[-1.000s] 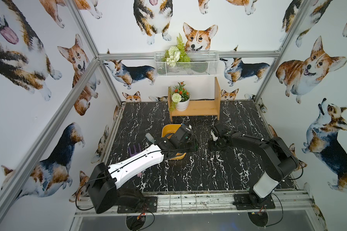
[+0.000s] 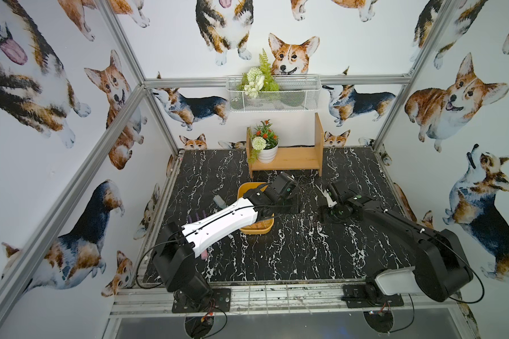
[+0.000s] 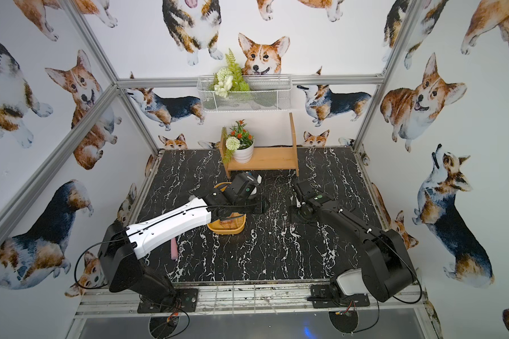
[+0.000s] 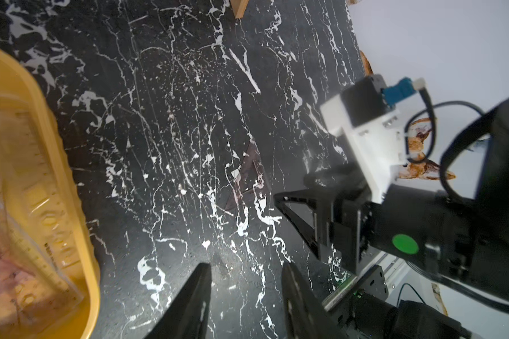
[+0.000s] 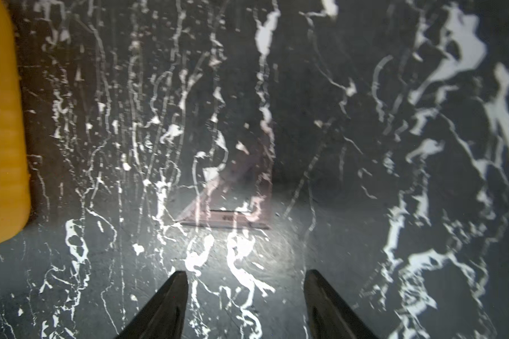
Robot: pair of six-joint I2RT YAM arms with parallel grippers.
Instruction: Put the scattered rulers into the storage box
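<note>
A translucent pinkish triangular ruler (image 5: 237,192) lies on the dark table, right of the yellow storage box (image 4: 68,192) in both wrist views. The box holds several clear and pinkish rulers (image 4: 17,248). My left gripper is over the table beside the box, fingers apart, nothing between them. My right gripper hangs above the table near the triangle, open with nothing between its fingers. In the top views, my left arm hides much of the box.
A wooden shelf (image 2: 291,158) with a flower pot (image 2: 268,152) stands at the back. A pink item (image 3: 174,248) and a grey item (image 2: 220,201) lie left of the box. The back corners are clear.
My left gripper has moved right and slightly up from over the box. My right gripper has shifted right, its arm now reaching further out to the right.
</note>
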